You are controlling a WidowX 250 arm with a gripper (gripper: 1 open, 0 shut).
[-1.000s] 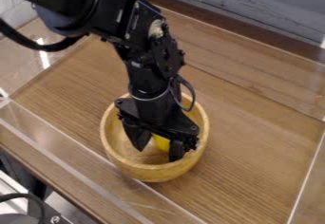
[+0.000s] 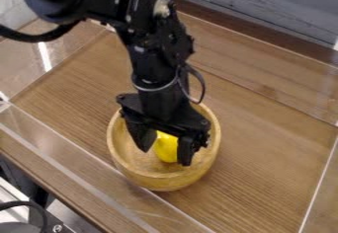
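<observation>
A round wooden bowl point(image 2: 158, 178) sits on the wooden table in the middle of the view. A yellow object point(image 2: 166, 148) lies inside it, partly hidden by the black gripper point(image 2: 164, 144). My gripper reaches down into the bowl from above, with its fingers on either side of the yellow object. Whether they grip it is unclear.
The wooden table point(image 2: 264, 99) is clear to the right and at the back left. A grey panelled wall point(image 2: 251, 10) stands at the back. A black cable point(image 2: 20, 209) shows at the lower left edge.
The gripper has shifted slightly over the bowl, and its fingers sit a little differently around the yellow object, which stays in the bowl.
</observation>
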